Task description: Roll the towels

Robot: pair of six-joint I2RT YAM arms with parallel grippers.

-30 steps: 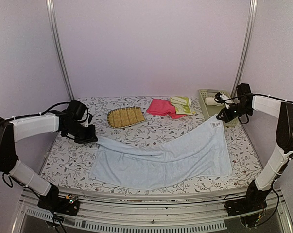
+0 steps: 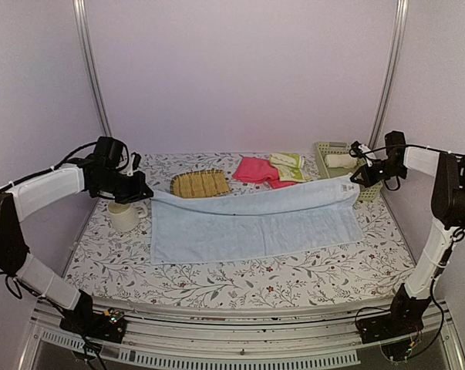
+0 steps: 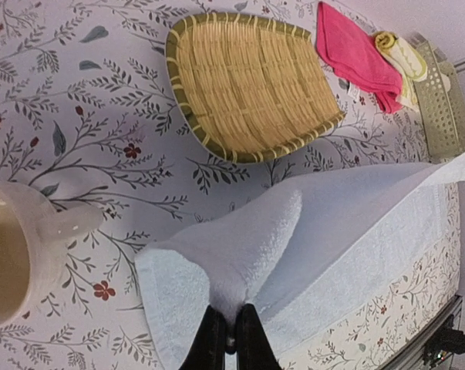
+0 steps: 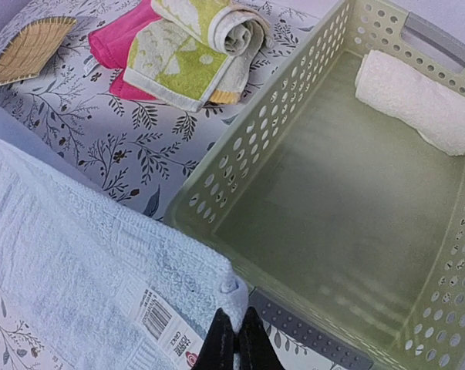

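Observation:
A large pale blue towel [image 2: 217, 237] stretches between both arms, its far edge raised and its near part lying on the patterned table. At its far left corner my left gripper [image 2: 148, 195] is shut on the cloth, which bunches up between the fingers in the left wrist view. My right gripper [image 2: 355, 180] is shut on the far right corner, close to the basket's near wall; a printed label [image 4: 168, 323] shows beside it. A rolled white towel [image 4: 417, 100] lies inside the green basket [image 2: 322, 169]. Pink [image 2: 253, 169] and green-yellow [image 2: 288, 166] towels lie at the back.
A woven bamboo tray [image 2: 200, 184] sits behind the towel's left part. Close to the left arm stands a cream mug [image 2: 123, 216]. The table's front strip is clear.
Both grippers rose. The towel's near edge moved back from the table front and now lies straighter, with the raised edge stretched flatter between the arms.

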